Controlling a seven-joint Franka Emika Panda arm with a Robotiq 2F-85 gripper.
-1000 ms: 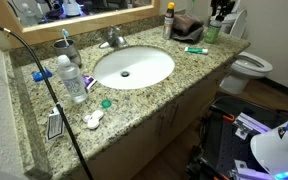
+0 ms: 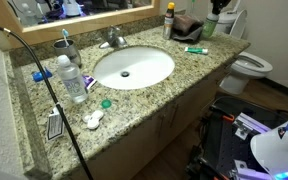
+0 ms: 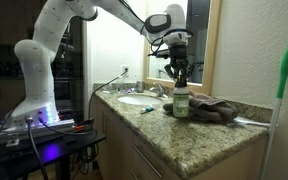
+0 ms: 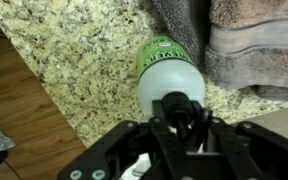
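A bottle with a green label (image 3: 181, 103) stands upright at the near end of the counter in exterior view 2. From above, the wrist view shows its pale rounded top (image 4: 162, 82), a strip of green label and a dark cap or pump (image 4: 179, 108). My gripper (image 3: 179, 80) is right over the bottle's top, pointing down. The dark fingers and the dark top blend together, so whether they touch is unclear. In exterior view 1 the bottle (image 2: 209, 27) is small, at the far right end of the counter.
Grey-brown towels (image 4: 254, 45) lie close beside the bottle. A green tube (image 2: 196, 50) rests on the counter near them, and a yellow-topped spray can (image 2: 169, 20) stands by the mirror. The sink (image 2: 134, 67) is further along; a toilet (image 2: 246, 68) is beyond the counter's end.
My gripper and arm have risen somewhat at the bottle's end of the counter. Other things on the counter look unmoved.
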